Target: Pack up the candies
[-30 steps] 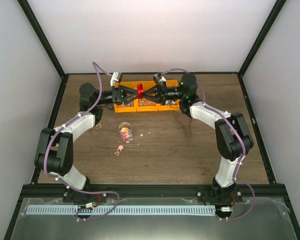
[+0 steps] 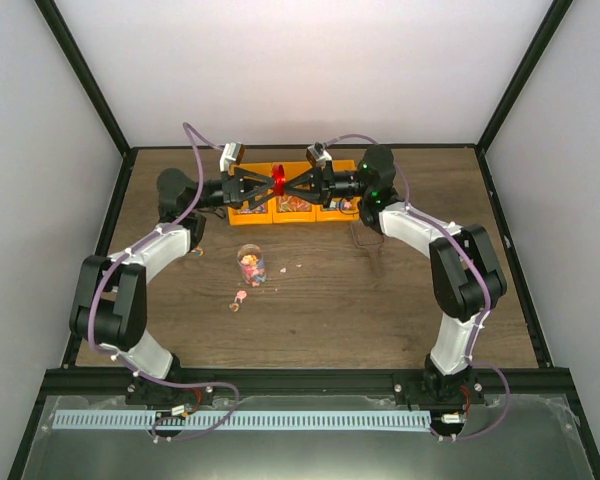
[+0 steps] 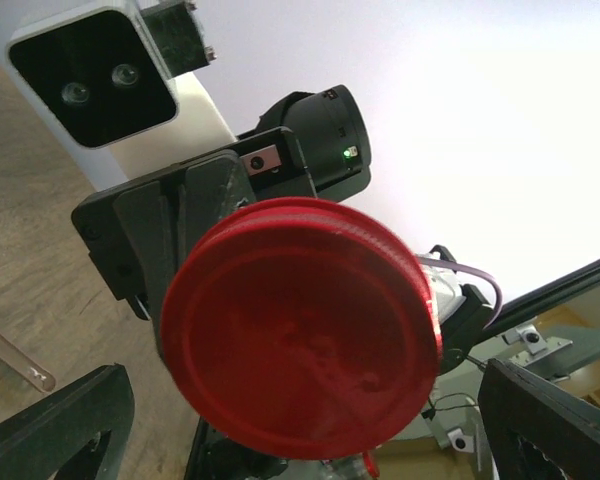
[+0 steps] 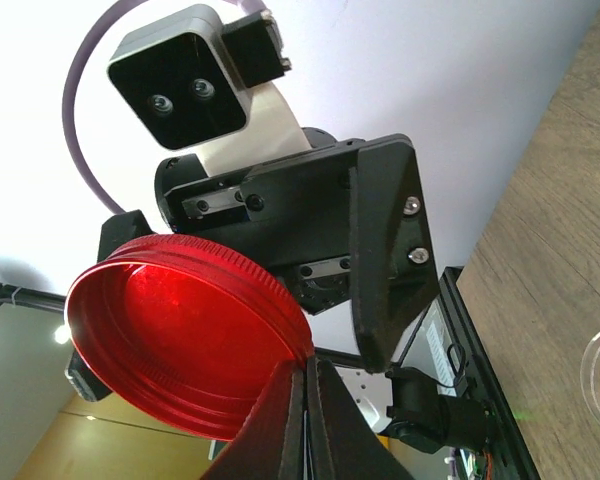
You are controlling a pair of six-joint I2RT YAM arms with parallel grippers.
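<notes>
High over the back of the table, a red round lid (image 2: 278,180) hangs between my two grippers. The right gripper is shut, with the lid's thin rim pinched at its fingertips. My left gripper (image 2: 265,184) is open; in the left wrist view its fingers (image 3: 70,425) stand wide on either side of the lid, showing a gap to it. Down on the table, a clear jar (image 2: 251,263) holds colourful candies. Behind and below the grippers, orange bins (image 2: 295,217) hold more candies, partly covered by the arms.
A small pink-and-tan item (image 2: 238,300) lies in front of the jar, with small bits to its right. A clear scoop-like tool (image 2: 368,240) rests under the right arm. The front right tabletop (image 2: 380,320) is clear.
The left arm has shifted very slightly to the left. The lid and the right arm are almost where they were, and the things on the table have not moved.
</notes>
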